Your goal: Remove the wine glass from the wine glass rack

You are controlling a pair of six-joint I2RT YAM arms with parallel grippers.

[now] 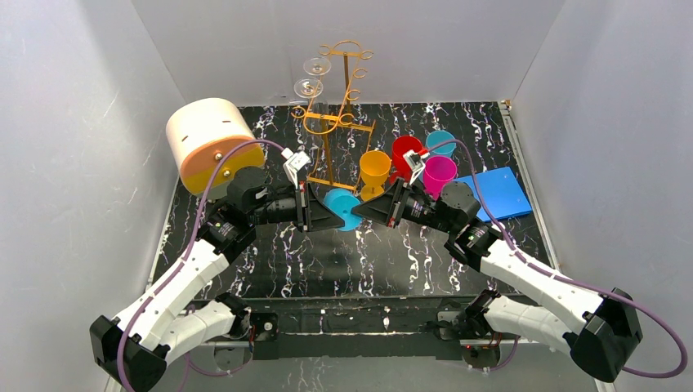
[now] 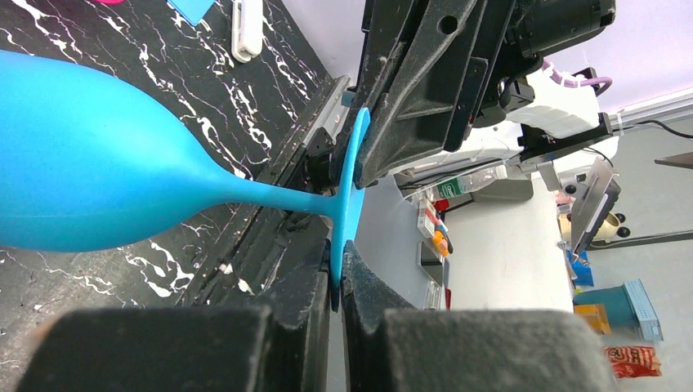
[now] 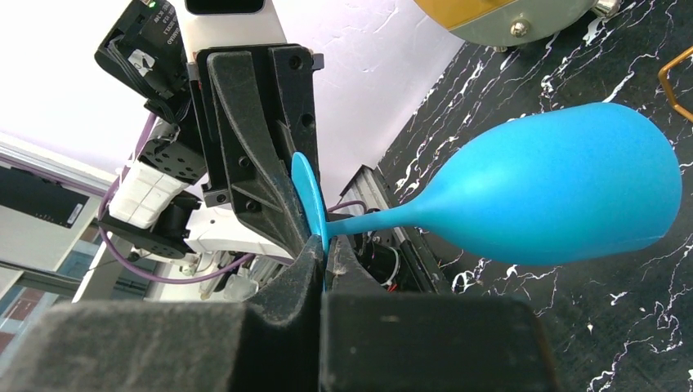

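Between my two grippers a blue wine glass (image 1: 343, 205) is held upside down, its round foot facing up, in front of the orange rack (image 1: 327, 119) and apart from it. My left gripper is shut on one edge of the foot; the stem and bowl stretch away to the left in the left wrist view. On the opposite edge, my right gripper also appears shut on the foot, a thin blue sliver showing between its fingers. Two clear glasses (image 1: 308, 88) hang on the rack's left side.
Orange (image 1: 375, 166), red (image 1: 404, 150), pink (image 1: 440, 171) and light blue (image 1: 440, 142) glasses stand right of the rack. A blue sheet (image 1: 497, 193) lies farther right; a cream and orange barrel (image 1: 211, 135) sits at left. The front of the marble table (image 1: 359, 265) is clear.
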